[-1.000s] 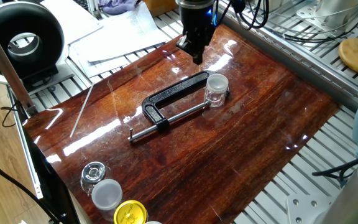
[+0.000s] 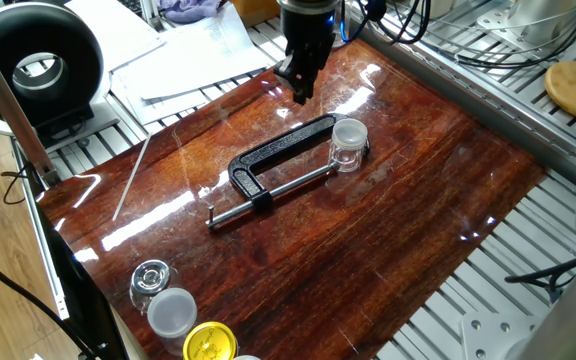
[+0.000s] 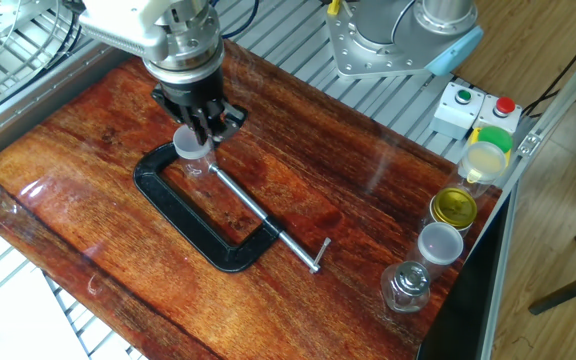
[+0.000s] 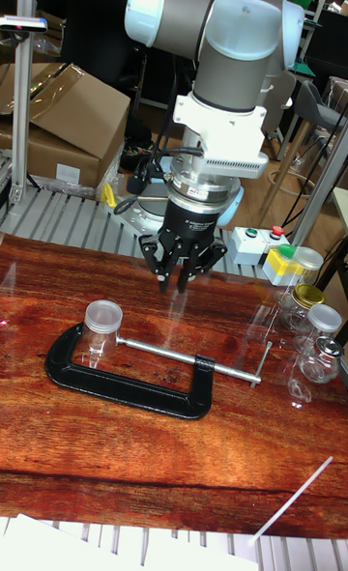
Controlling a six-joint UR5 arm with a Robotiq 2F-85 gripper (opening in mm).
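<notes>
A black C-clamp (image 2: 278,151) with a silver screw rod (image 2: 290,188) lies on the glossy wooden board. At one end of it stands a clear jar with a frosted lid (image 2: 349,134), upright inside the clamp's mouth beside the rod's tip; the same jar (image 4: 103,317) shows at the left in exterior view 3. My black gripper (image 4: 173,284) points down above the board, clear of clamp and jar. Exterior view 2 has the gripper (image 3: 208,138) overlapping the jar's lid. Its fingertips look close together, with nothing seen between them; how far they are parted is unclear.
Along one board edge stand several jars: one silver-lidded (image 3: 409,281), one frosted (image 3: 440,243), one gold-lidded (image 3: 454,207). A thin white stick (image 2: 131,178) lies near another edge. Control buttons (image 3: 476,108) sit off the board. Much of the board is bare.
In exterior view 1 my gripper has shifted slightly left over the last second. Clamp and jars have stayed put.
</notes>
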